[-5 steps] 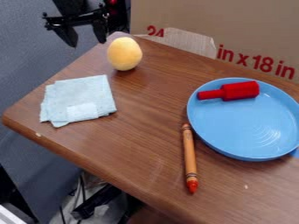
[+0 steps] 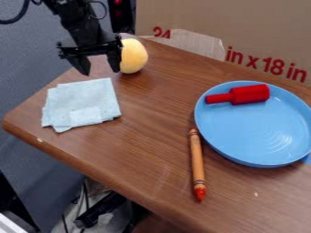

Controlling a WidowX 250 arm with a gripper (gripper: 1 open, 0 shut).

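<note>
My black gripper (image 2: 98, 65) hangs above the left back of the table, its fingers apart with nothing seen between them, just left of a yellow egg-shaped object (image 2: 133, 55) that it partly overlaps in view. A folded pale blue cloth (image 2: 80, 106) lies in front of it on the table.
A blue plate (image 2: 253, 136) at the right holds a red rolling pin (image 2: 246, 94). An orange crayon (image 2: 197, 164) lies left of the plate. A cardboard box (image 2: 225, 27) stands at the back. The middle of the wooden table (image 2: 134, 159) is clear; its left edge drops away.
My gripper has come down and a little to the right, from upper left toward the space between the cloth and the yellow object. The objects on the table look unmoved.
</note>
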